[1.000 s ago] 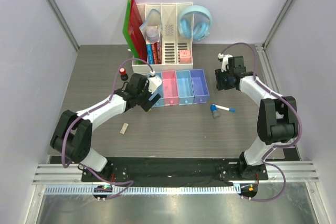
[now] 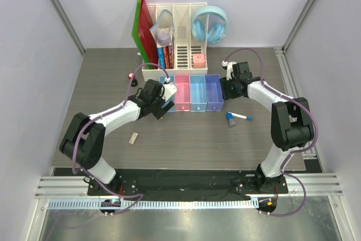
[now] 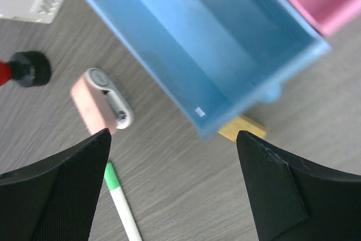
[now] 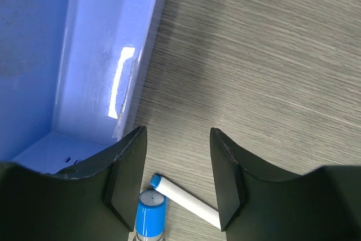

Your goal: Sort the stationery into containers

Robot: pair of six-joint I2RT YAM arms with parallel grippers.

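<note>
A row of bins, light blue [image 3: 192,43], pink [image 2: 182,93], another blue [image 2: 198,93] and dark blue [image 2: 214,93], stands at mid-table. My left gripper is open over the near corner of the leftmost bin; below are a pink-and-silver item [image 3: 93,103], a white pen with green cap [image 3: 125,213] and a yellow block [image 3: 242,128]. My right gripper stands open beside the dark blue bin's outer wall, nothing between its fingers. A white pen [image 4: 186,198] and a blue-capped item [image 4: 150,215] lie below it.
Behind the bins stands a white rack [image 2: 182,21] with books and headphones [image 2: 215,32]. A small pale item [image 2: 133,138] lies front left. The front middle of the table is clear.
My right gripper has moved left, up to the dark blue bin. My left gripper has shifted slightly, and the bin row has moved very slightly.
</note>
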